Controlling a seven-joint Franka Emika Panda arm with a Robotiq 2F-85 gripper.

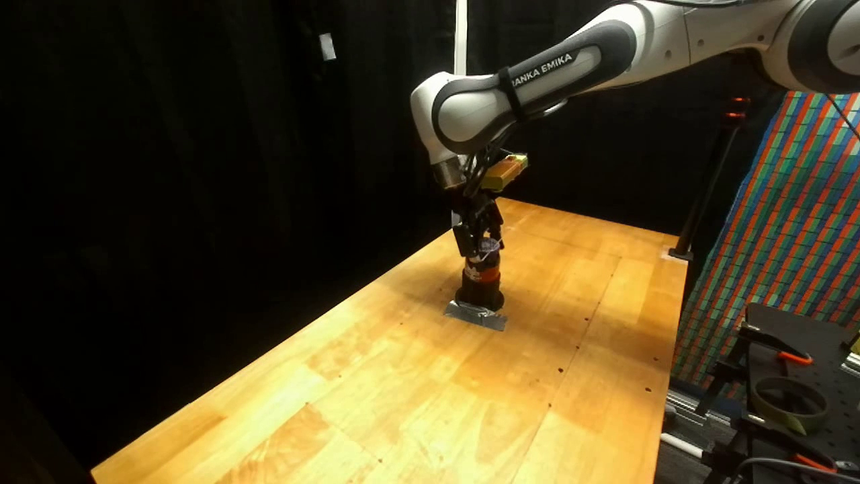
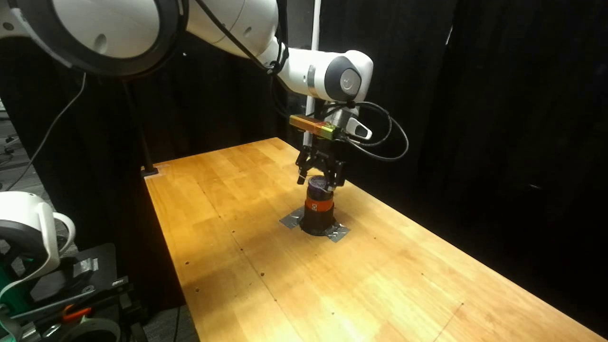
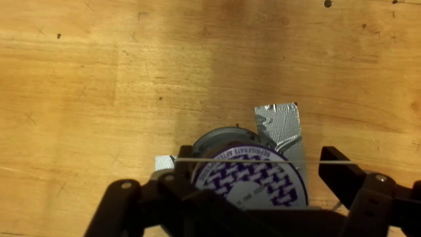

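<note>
A dark jar with an orange-red label (image 1: 484, 275) stands upright in a black base (image 2: 318, 224) that is held to the table by grey duct tape (image 3: 281, 120). In the wrist view its purple-and-white patterned lid (image 3: 252, 173) faces the camera. My gripper (image 2: 319, 181) is open at lid height, with the lid between its fingers. The left finger is close to the lid or touching it; a clear gap shows on the right. A thin pale band (image 3: 244, 160) stretches from finger to finger across the lid. Black gripper parts cover the lid's near side.
Around the jar the wooden table (image 1: 451, 387) is bare. A dark post (image 1: 709, 185) rises at the table's far corner. Beside the table stands a black cart (image 1: 794, 347) with a tape roll (image 1: 790, 403) and clamps.
</note>
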